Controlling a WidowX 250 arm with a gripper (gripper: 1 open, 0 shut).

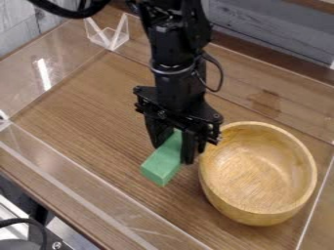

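Observation:
The black arm reaches down from the top centre to the gripper [175,143], whose fingers hold a green block [162,166] at the middle of the table, just left of a large cream oval bowl [265,174]. The gripper is shut on the block, which hangs tilted, its upper part partly hidden by the fingers.
A clear plastic object [107,29] stands at the back left. The wooden table [78,117] is clear on the left and behind the bowl. Black cable shows at the bottom left.

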